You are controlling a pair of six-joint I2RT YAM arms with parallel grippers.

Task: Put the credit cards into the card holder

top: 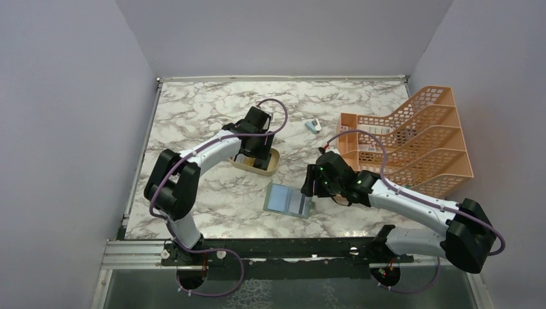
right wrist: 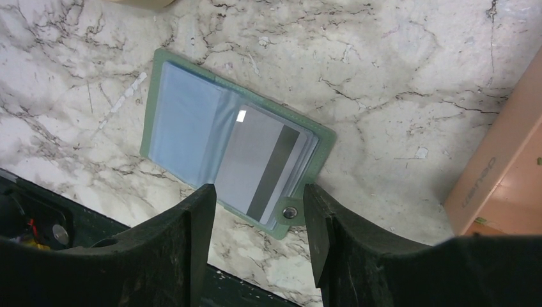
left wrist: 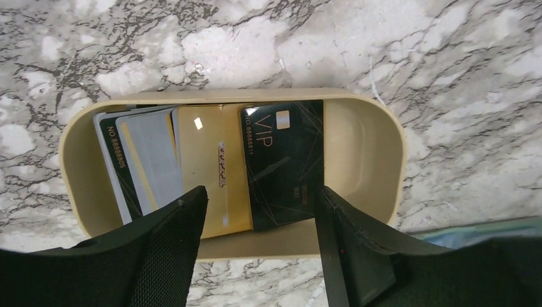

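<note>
In the left wrist view a cream box (left wrist: 364, 147) holds several overlapping cards: a black VIP card (left wrist: 284, 166) on top, a gold card (left wrist: 201, 147) beside it, then grey and dark ones. Over the box, my left gripper stands open, with nothing between its fingers. The green-edged card holder (right wrist: 275, 102) lies unfolded on the table. Its left pocket (right wrist: 182, 121) looks bluish and empty; a grey card with a dark stripe (right wrist: 255, 160) lies in its right pocket. My right gripper is open at the holder's clasp end, holding nothing.
An orange slotted rack (top: 405, 148) stands at the right. A small blue-and-white object (top: 313, 125) lies near the back middle. Marble table (top: 199, 103) is clear at the back left.
</note>
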